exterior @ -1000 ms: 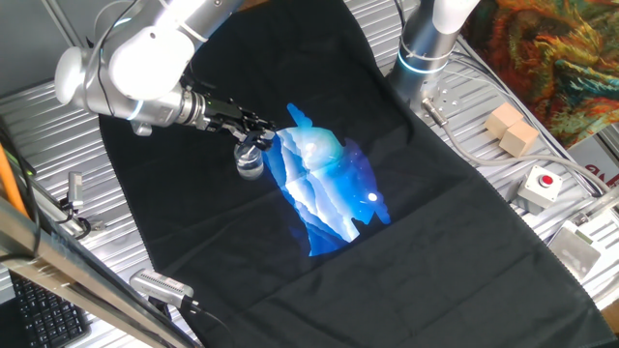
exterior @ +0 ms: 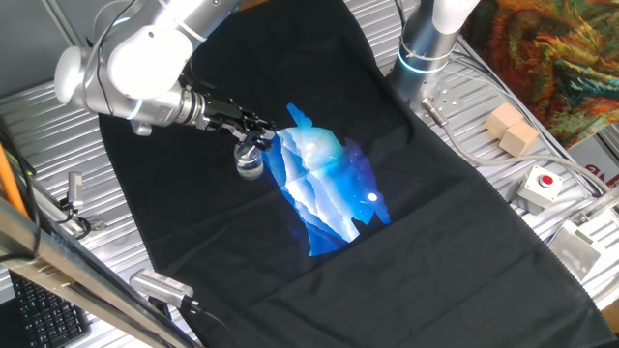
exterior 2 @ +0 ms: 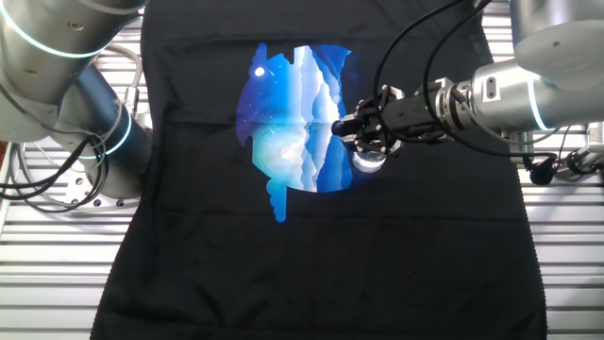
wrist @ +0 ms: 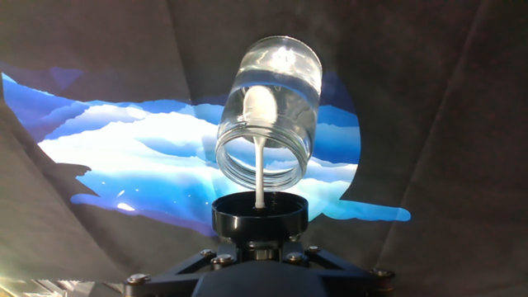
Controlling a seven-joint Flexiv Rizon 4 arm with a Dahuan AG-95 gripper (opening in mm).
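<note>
In the wrist view a clear glass jar stands on the dark cloth, its open threaded mouth toward the camera and clear liquid apparently inside. My gripper looks shut on a black round cap, whose thin white stick carries a pale bulb. The bulb lies within the jar's outline; whether it is inside the glass I cannot tell. From outside, the jar shows right beside the gripper. In the second exterior view, the cap sticks out past the gripper, while the jar is partly hidden beneath.
Black cloth with a bright blue picture covers the table, mostly clear. My own arm's column rises at the back right. Wooden blocks and a red-button box sit off the cloth; a camera stands front left.
</note>
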